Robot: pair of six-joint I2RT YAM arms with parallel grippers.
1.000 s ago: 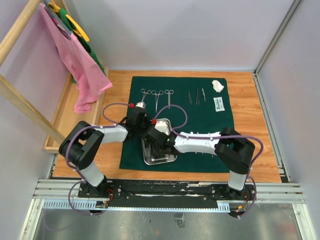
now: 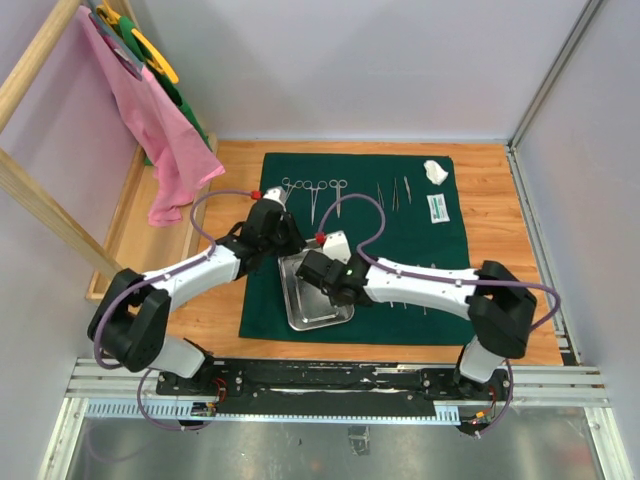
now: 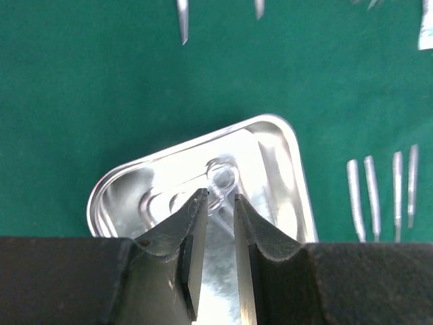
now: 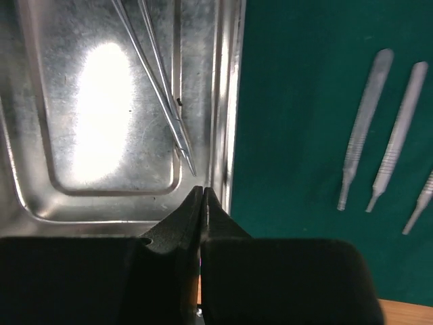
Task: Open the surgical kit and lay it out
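Observation:
The metal tray (image 2: 317, 322) lies on the green cloth, with one slim ringed instrument inside. In the right wrist view this instrument's shanks (image 4: 162, 95) run down to a pointed tip, just ahead of my right gripper. That gripper is shut, its fingertips touching each other and nothing between them, near the tray's front right side. The left wrist view has the ring handles (image 3: 223, 177) at the tray's far end. Over them hangs my left gripper, parted by a narrow gap with no thing clearly gripped. Both arms hide much of the tray from above.
Several ringed instruments (image 2: 339, 188) stand in a row at the cloth's back. Scalpel handles (image 4: 365, 122) lie right of the tray, partly under the right arm. A white packet (image 2: 438, 208) and a white wad (image 2: 435, 172) sit at the back right.
My right gripper has gone from open astride the instrument's tip to shut, and turned beside the tray's rim. Its fingers missed the pointed tip as they closed and caught nothing of the instrument. The left gripper has risen. The instrument remains in the tray.

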